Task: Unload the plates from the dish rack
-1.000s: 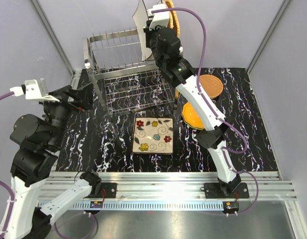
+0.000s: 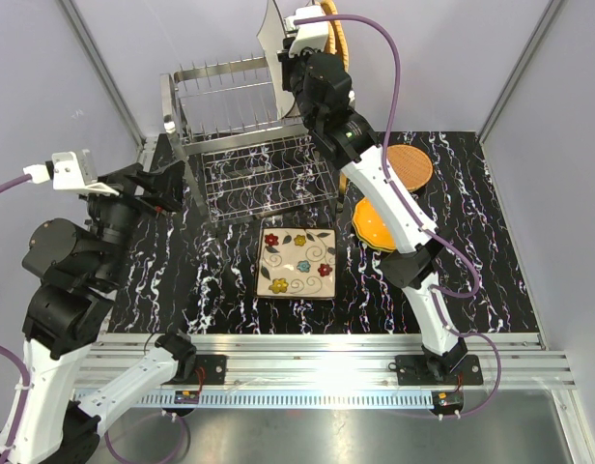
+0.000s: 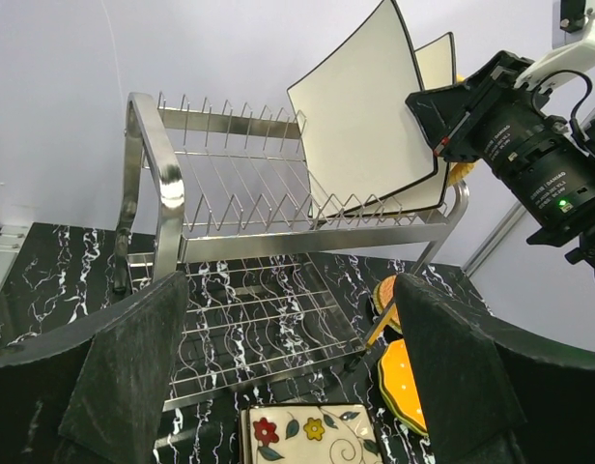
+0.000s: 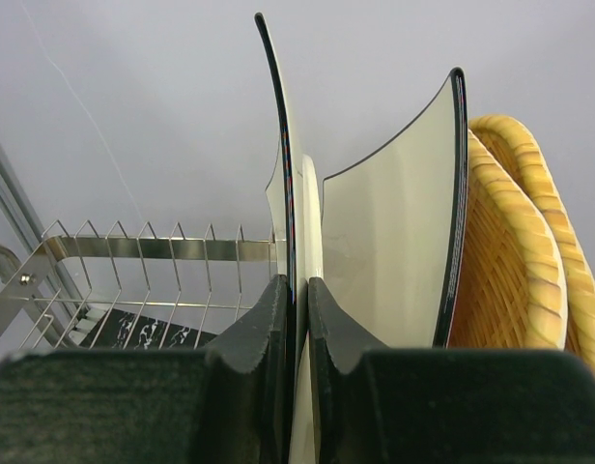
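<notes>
White square plates (image 3: 355,116) stand upright at the right end of the metal rack's top tier (image 3: 211,246). My right gripper is shut on the leftmost white plate (image 4: 285,116), pinching it edge-on; another white plate (image 4: 394,222) stands just right of it, with yellow woven pieces (image 4: 515,222) beyond. My left gripper (image 2: 167,188) hangs open at the rack's front left, apart from it, with nothing between its fingers in the left wrist view.
A flowered square plate (image 2: 296,261) lies on the dark table in front of the rack. An orange plate (image 2: 373,227) and a round woven mat (image 2: 409,166) lie to the right. The rack's upper left slots are empty.
My left arm has shifted very slightly over the last second. The right arm and the plates show no visible change.
</notes>
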